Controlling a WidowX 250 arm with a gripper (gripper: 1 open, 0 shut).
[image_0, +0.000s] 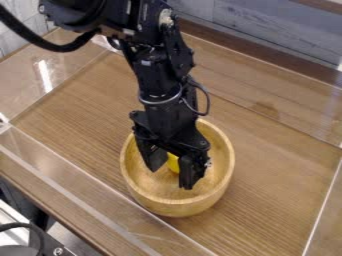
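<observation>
My black gripper (168, 156) reaches down into a light wooden bowl (179, 201) in the middle of the view. Its two dark fingers stand on either side of a small yellow object (174, 163) in the bowl, which is partly hidden by the fingers. Whether the fingers are closed on the object or only around it is unclear.
The wooden table (267, 120) is bare to the right and left of the bowl. A pale wall or ledge (254, 25) runs along the back. A dark cable shows at the lower left corner.
</observation>
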